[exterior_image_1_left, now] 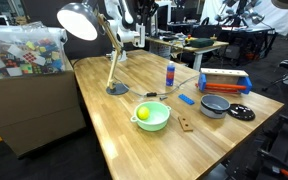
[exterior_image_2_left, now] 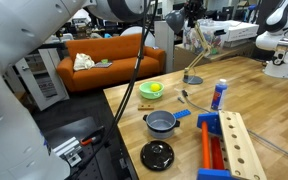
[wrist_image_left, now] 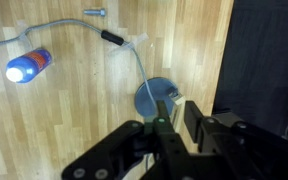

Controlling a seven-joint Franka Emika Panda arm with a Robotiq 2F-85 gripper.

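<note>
In the wrist view my gripper points down over the table, its dark fingers apart with nothing held between them. Beneath it lies the round blue-grey lamp base (wrist_image_left: 156,92), partly covered by the fingers. The desk lamp (exterior_image_1_left: 82,20) leans over the table's left side in exterior view 1. A blue bottle (exterior_image_1_left: 170,75) stands upright on the table, well away from the fingers. A pale green bowl (exterior_image_1_left: 152,116) holds a yellow ball (exterior_image_1_left: 143,112). Closer to the front are a grey pot (exterior_image_1_left: 215,106) and a black lid (exterior_image_1_left: 241,112).
A red and blue rack (exterior_image_2_left: 206,150) with a wooden top stands at the table's right. A wooden block (exterior_image_1_left: 185,123), a blue piece (exterior_image_1_left: 187,99) and a cable (wrist_image_left: 69,22) lie on the table. Clear wood spreads across the front left.
</note>
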